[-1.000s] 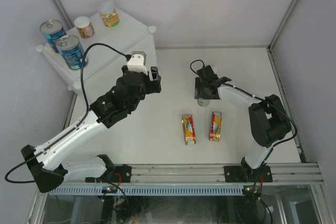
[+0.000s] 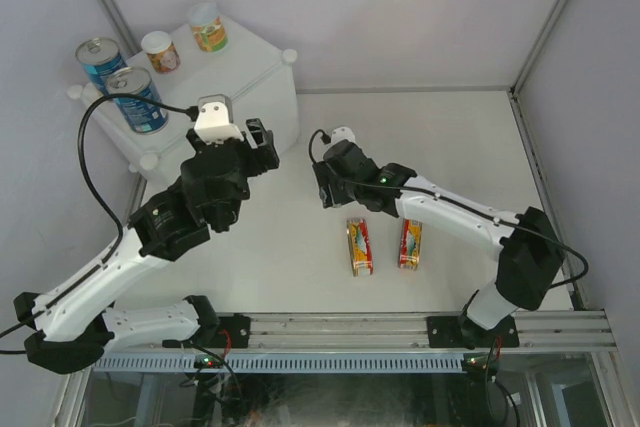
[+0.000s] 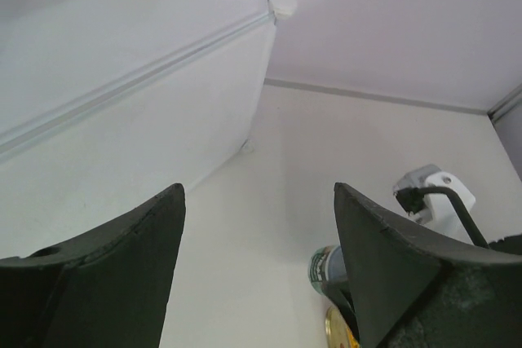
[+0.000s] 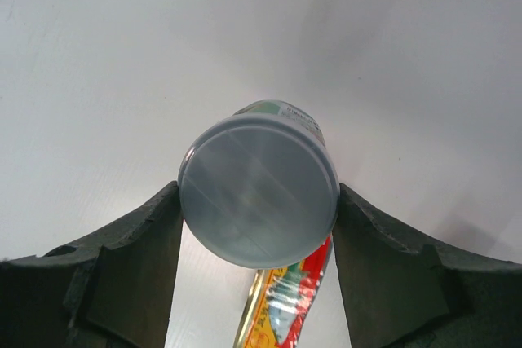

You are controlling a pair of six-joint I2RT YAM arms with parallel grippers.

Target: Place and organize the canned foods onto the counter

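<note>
My right gripper (image 2: 330,187) is shut on a round can (image 4: 257,189) with a grey lid, held over the counter (image 2: 450,127). My left gripper hangs beside the white shelf (image 3: 139,46), open and empty. Two red-and-yellow cans (image 2: 359,246) lie on their sides on the counter. Two blue cans (image 2: 136,101) and two smaller containers (image 2: 160,52) stand on the shelf at the back left.
The shelf fills the back left corner. The back middle and right of the counter are clear, bordered by pale walls (image 2: 580,127) and metal rails.
My right gripper has moved left with the can. My left arm has shifted to the left as well, toward the shelf.
</note>
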